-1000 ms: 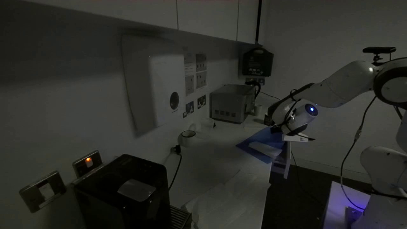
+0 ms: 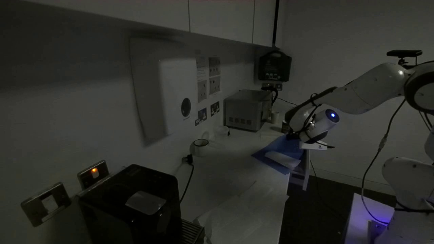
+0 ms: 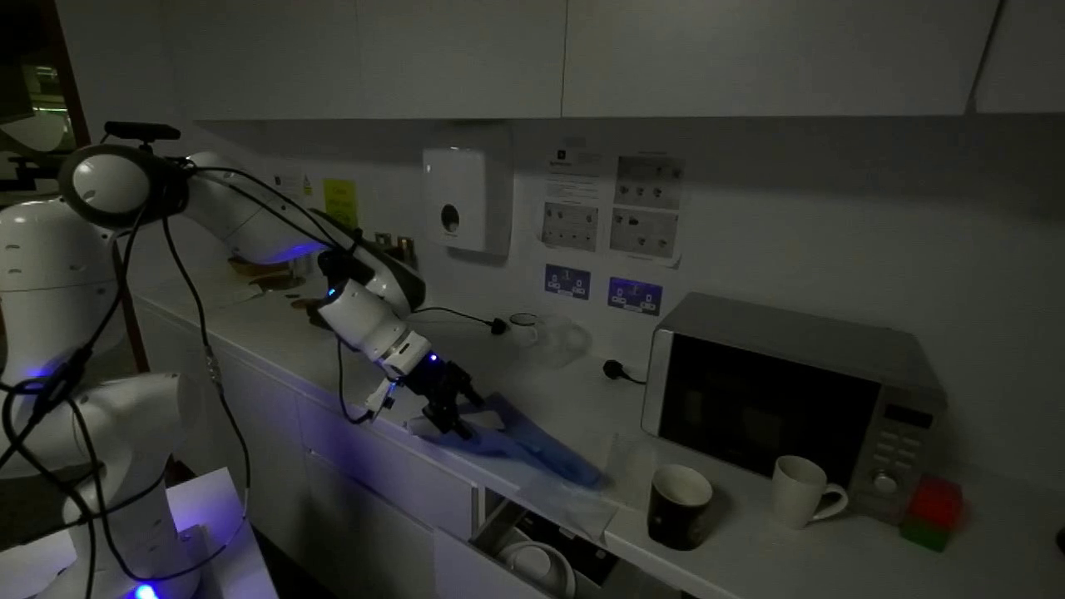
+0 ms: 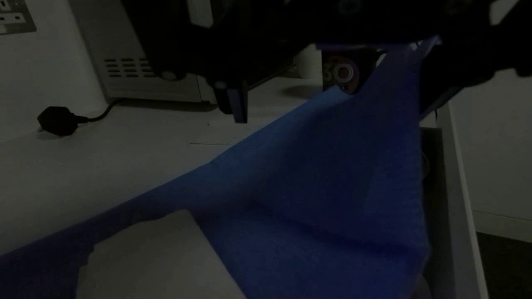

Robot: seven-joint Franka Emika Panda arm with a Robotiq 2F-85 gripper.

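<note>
A blue cloth (image 3: 544, 446) lies at the counter's front edge, above a pulled-out drawer (image 3: 529, 554). On the cloth rests a flat white piece (image 2: 282, 159), seen close up at the bottom of the wrist view. My gripper (image 3: 472, 419) is low over the cloth, its fingers open. In the wrist view, one finger (image 4: 240, 107) hangs clear of the cloth on the left. A raised corner of the cloth rises up to the other finger, at the right; whether they touch is too dark to tell.
A dark patterned mug (image 3: 676, 519) and a white mug (image 3: 799, 491) stand beyond the cloth, before the microwave (image 3: 759, 399). Red and green blocks (image 3: 931, 511) sit at its far end. A coffee machine (image 2: 134, 203) occupies the counter's other end. Much counter between is bare.
My arm has shifted very slightly to the left in exterior view 1. The cloth and the white piece look almost the same.
</note>
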